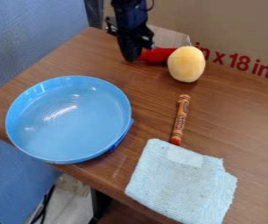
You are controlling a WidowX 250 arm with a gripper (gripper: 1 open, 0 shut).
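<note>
The black gripper (130, 42) is at the back of the wooden table, at the top of the camera view, beside a red object (157, 55) that lies behind a pale yellow oval object (186, 64). Whether its fingers are open or shut, or hold anything, I cannot tell. A blue plate (68, 118) sits at the left. An orange stick-like roll (179, 120) lies in the middle right, above a folded pale cloth (179, 182) at the front right.
A cardboard panel (236, 26) with red print stands behind the table (248, 117). The table's left edge drops toward a blue surface (19, 61). Bare wood lies between plate and gripper and at the right.
</note>
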